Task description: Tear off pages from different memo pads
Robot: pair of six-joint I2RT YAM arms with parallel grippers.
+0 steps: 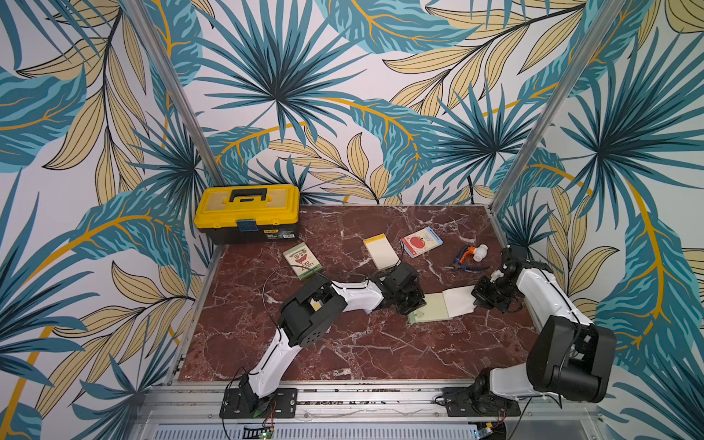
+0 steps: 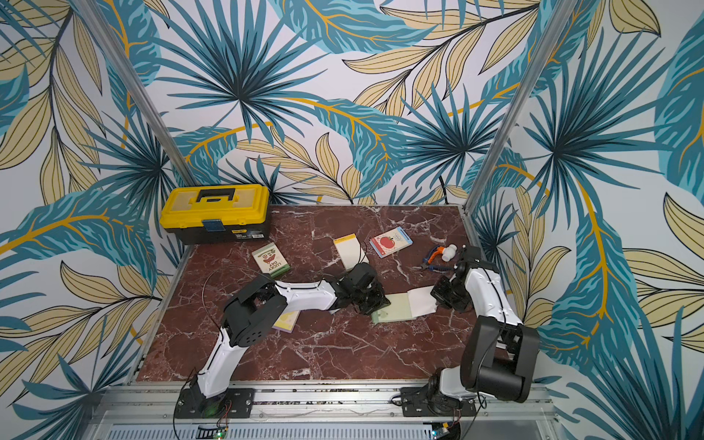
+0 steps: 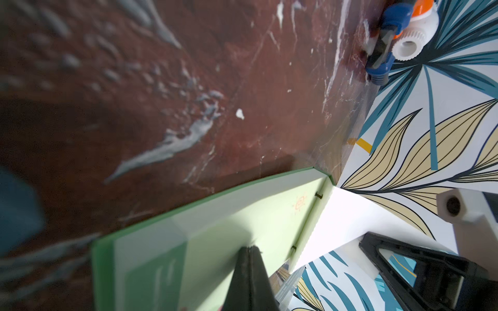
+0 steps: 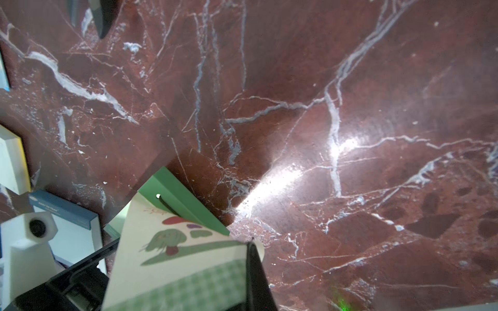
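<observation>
The green memo pad (image 1: 429, 308) lies open near the table's middle, its light green sheets showing. One white sheet (image 1: 459, 300) stretches from its bound edge toward the right arm. My right gripper is shut on this sheet, whose printed side shows a drawing and green checks in the right wrist view. My left gripper is shut, its fingertips together low over the open pad; whether they touch the paper I cannot tell. Two dark fastenings show along the bound edge (image 3: 311, 217) in the left wrist view, with the sheet still meeting it.
Behind lie a pad with an orange band (image 1: 380, 251), an apple pad (image 1: 421, 241) and a brown-and-green pad (image 1: 302, 260). Pliers and an orange-white item (image 1: 469, 254) lie at the back right. A yellow toolbox (image 1: 247, 207) stands back left. A yellow pad lies at the front left of the table, under the left arm.
</observation>
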